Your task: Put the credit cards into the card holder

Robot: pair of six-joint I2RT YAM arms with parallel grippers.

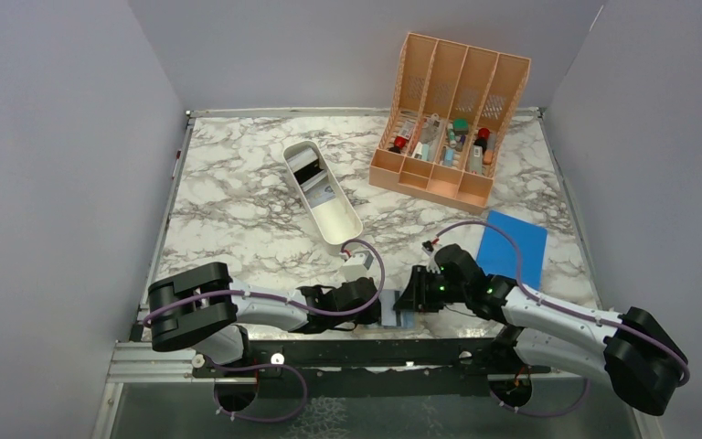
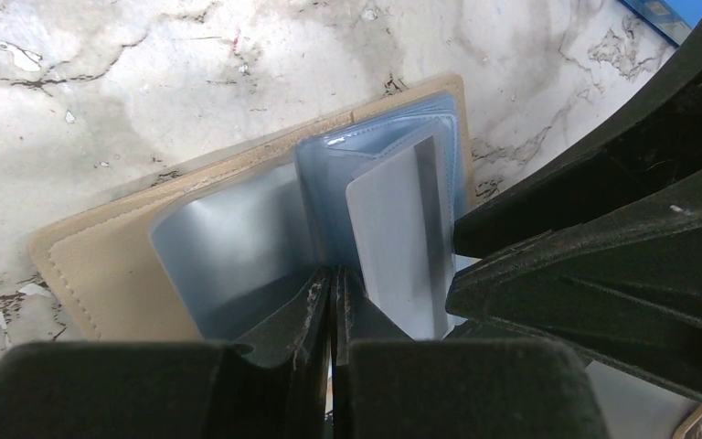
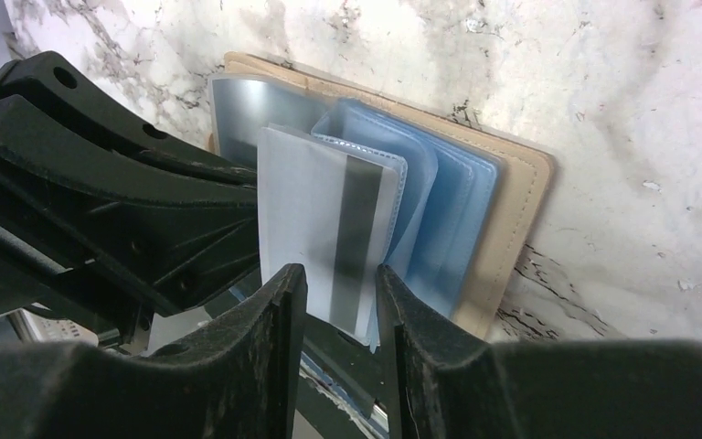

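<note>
The card holder [image 2: 114, 261], beige-edged with bluish clear sleeves, lies open on the marble table. A white card [image 2: 388, 229] with a grey stripe sits at a raised sleeve, within its stitched edge as far as shows. At that sleeve's left side my left gripper is shut; its tips pinch the sleeve's edge, though the card hides part of the contact. My right gripper stands open at the card's opposite edge, with the striped end of the card [image 3: 355, 229] between its fingers in view, not clamped. Both grippers [image 1: 400, 306] cover most of the holder from above.
A white tray [image 1: 345, 219] holding a black card and other cards stands behind the left arm. An orange compartment box [image 1: 430, 181] with small bottles is at the back right, and a blue sheet [image 1: 521, 247] lies at right. The back left table is otherwise clear.
</note>
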